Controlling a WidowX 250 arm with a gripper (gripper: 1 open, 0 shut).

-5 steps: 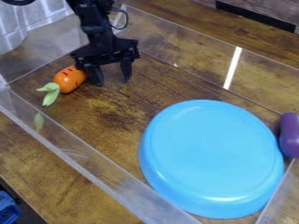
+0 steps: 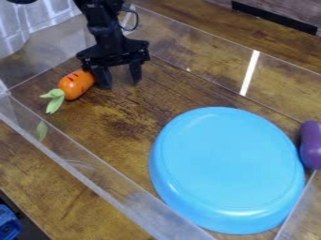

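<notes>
My black gripper [image 2: 112, 66] reaches down from the top of the camera view, low over the wooden surface at the upper left. An orange toy carrot [image 2: 75, 85] with pale green leaves lies beside it, at the gripper's left finger. The fingers are open, with nothing between them.
A large blue round lid or plate [image 2: 226, 169] fills the lower right. A purple object [image 2: 310, 143] lies at the right edge. Clear plastic walls border the work area. The middle of the wooden surface is bare.
The gripper has shifted very slightly upward. The carrot stays in nearly the same place.
</notes>
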